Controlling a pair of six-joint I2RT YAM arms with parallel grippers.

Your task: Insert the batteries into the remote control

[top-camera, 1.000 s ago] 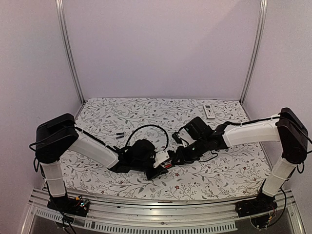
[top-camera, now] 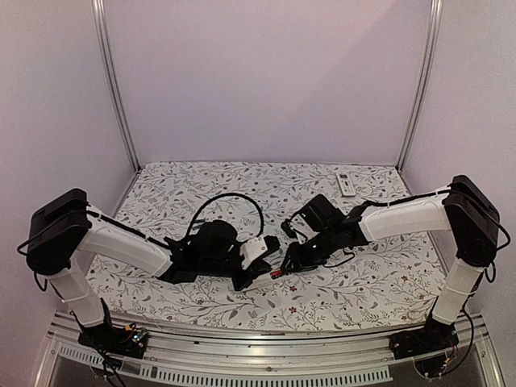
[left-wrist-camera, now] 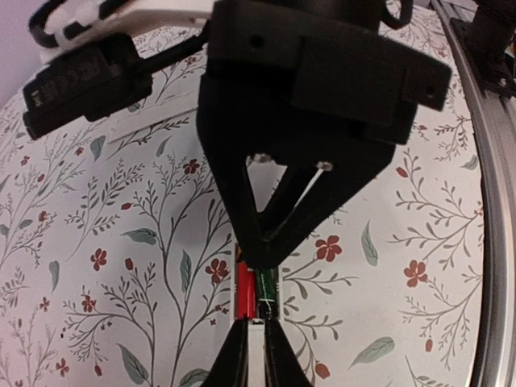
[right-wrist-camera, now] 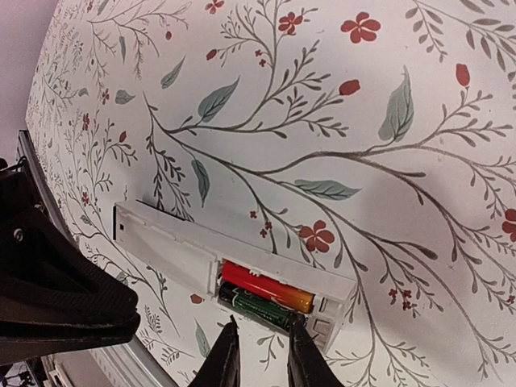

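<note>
A white remote control (right-wrist-camera: pixel 242 248) lies on the patterned cloth with its battery compartment facing up. In the right wrist view, a red battery (right-wrist-camera: pixel 266 285) and a dark green battery (right-wrist-camera: pixel 254 307) lie side by side in that compartment. My right gripper is part open, one fingertip in front of the green battery's near end; whether it touches cannot be told. Seen from the left wrist, the remote lies beyond my left gripper, whose fingers are slightly apart with no battery between them. The right gripper's dark body covers the remote's far part there.
Another white handset (top-camera: pixel 345 185) lies at the back right. The two grippers are close together over the remote, leaving little room between them. Cloth (top-camera: pixel 355 298) at the front right is clear.
My left gripper has drawn back to the left, away from the compartment. My left arm now covers the two small dark pieces seen on the cloth a second ago. The right arm has shifted only slightly.
</note>
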